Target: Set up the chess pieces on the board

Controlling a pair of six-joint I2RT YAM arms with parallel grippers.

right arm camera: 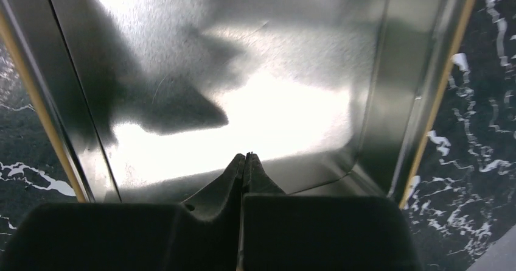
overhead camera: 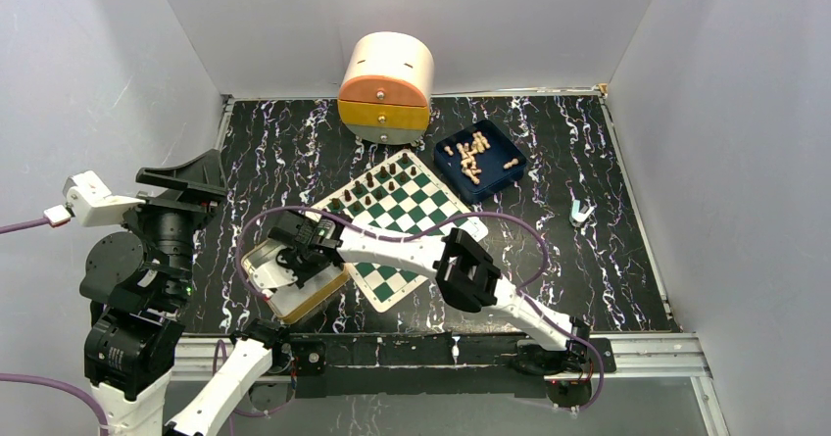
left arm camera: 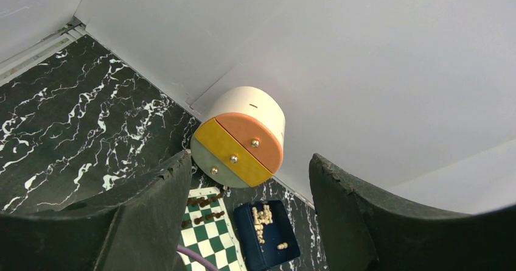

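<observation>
My right gripper is low in the metal tray [right arm camera: 304, 45], its fingertips together and nothing between them. A dark bit [right arm camera: 190, 207] shows outside the left finger; I cannot tell whether it is the dark chess piece, otherwise hidden here. In the top view, the green-and-white chess board [overhead camera: 397, 277] has rows of dark pieces [overhead camera: 378, 193] along its upper left side. Light pieces [overhead camera: 468, 167] lie jumbled in the blue box [overhead camera: 455, 183]. My left gripper hangs well away at the left, wide open and empty.
A rounded drawer cabinet [overhead camera: 387, 78] stands at the back, its drawers closed. A small pale clip-like object [overhead camera: 580, 213] lies on the right, with bare marble table around it. The right arm and its purple cable cross over the board.
</observation>
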